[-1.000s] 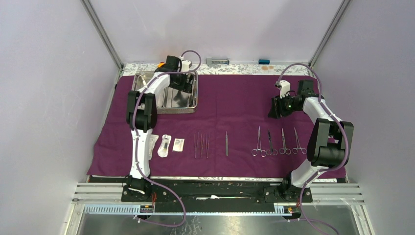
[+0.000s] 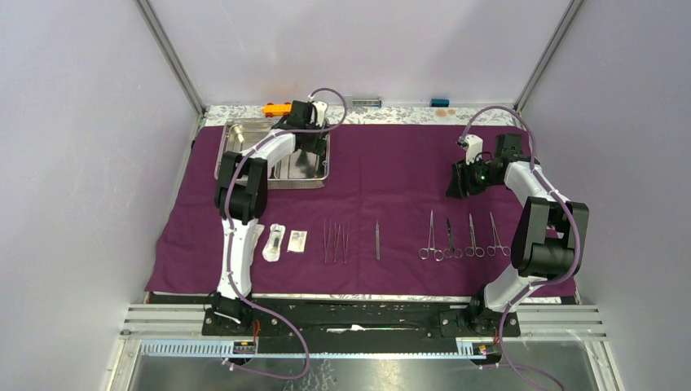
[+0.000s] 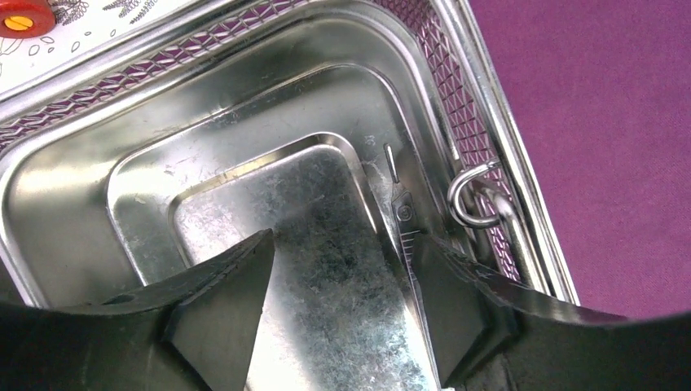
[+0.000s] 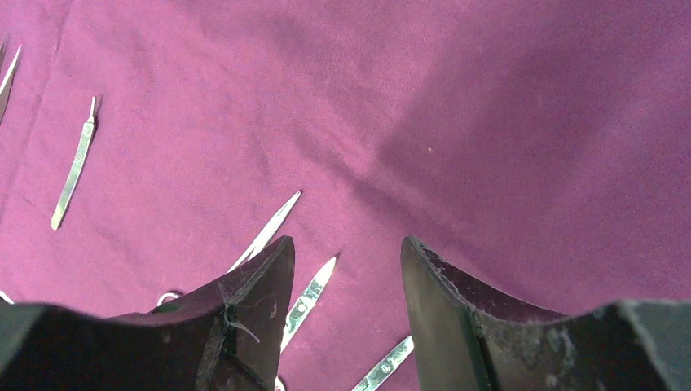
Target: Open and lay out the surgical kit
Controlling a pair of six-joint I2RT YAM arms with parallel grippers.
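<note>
In the left wrist view a steel tray (image 3: 122, 155) fills most of the picture. A slim metal instrument (image 3: 405, 210) with ruler-like markings lies along its inner right side, its lower part hidden by my finger. My left gripper is over the tray, open, nothing held, its right finger (image 3: 468, 314) close to that instrument. My right gripper hovers open and empty above the cloth, behind a row of scissors-like tools (image 2: 432, 240). A scalpel handle (image 2: 377, 240), thin tweezers (image 2: 336, 243) and small packets (image 2: 274, 243) are spread out to the left.
Purple cloth (image 2: 399, 159) covers the table, with a wide clear stretch in the middle. A raised wire handle (image 3: 473, 195) stands at the tray's right wall. An orange object (image 2: 275, 109) and a blue block (image 2: 440, 103) sit along the back edge.
My left gripper has shifted a little to the right and toward the front over the tray. The right arm and the laid-out tools look the same.
</note>
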